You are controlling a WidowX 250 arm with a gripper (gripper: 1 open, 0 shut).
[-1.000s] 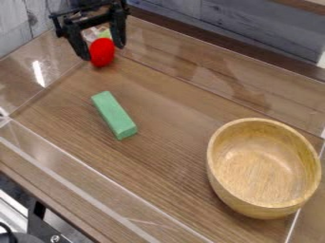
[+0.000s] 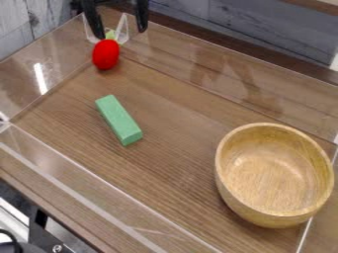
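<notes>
My gripper [image 2: 114, 18] is at the top left edge of the camera view, mostly out of frame, its dark fingers apart and open. Just below it a red rounded object [image 2: 106, 55] rests on the wooden table, with a pale green and white item [image 2: 113, 34] behind it. A green rectangular block [image 2: 118, 118] lies lower, near the middle left.
A large tan bowl [image 2: 271, 173] sits at the right front. The wooden table [image 2: 211, 79] is clear across the middle and upper right. A wall with table edge runs along the top left.
My gripper has moved up and back, away from the red object, and is now mostly out of the frame. The objects on the table stay put.
</notes>
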